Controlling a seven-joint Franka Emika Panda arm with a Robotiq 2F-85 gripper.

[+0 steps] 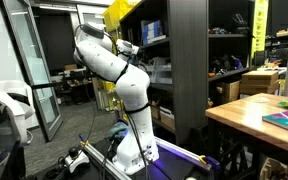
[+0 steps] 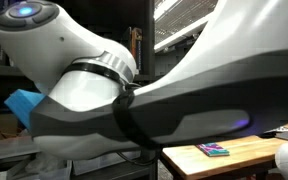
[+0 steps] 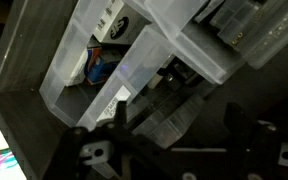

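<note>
My gripper is open in the wrist view, its dark fingers wide apart and nothing clear between them. Just ahead of it are translucent plastic bins on a shelf: one bin to the left and another bin toward the top right. Small packages with blue and red print sit inside the left one. The space between the fingers is very dark, so details there are hard to tell. In exterior view 1 the arm rises toward the shelving; in exterior view 2 the arm hides most of the scene.
Dark shelving stands close behind the arm. A wooden table is to the right, with a colourful item on its edge. Cardboard boxes sit behind the table. Open floor lies to the left.
</note>
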